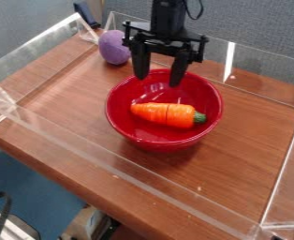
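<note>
An orange toy carrot (162, 113) with a green tip lies on its side inside a red bowl (133, 135) in the middle of the wooden table. My black gripper (160, 66) hangs above the back of the bowl, its two fingers spread apart with nothing between them. A purple eggplant-like object (113, 47) lies at the back left, left of the gripper.
Clear plastic walls edge the wooden table (80, 150). Bare table is free to the left, right and front of the bowl. Beyond the left edge is a blue floor with some objects at the lower left.
</note>
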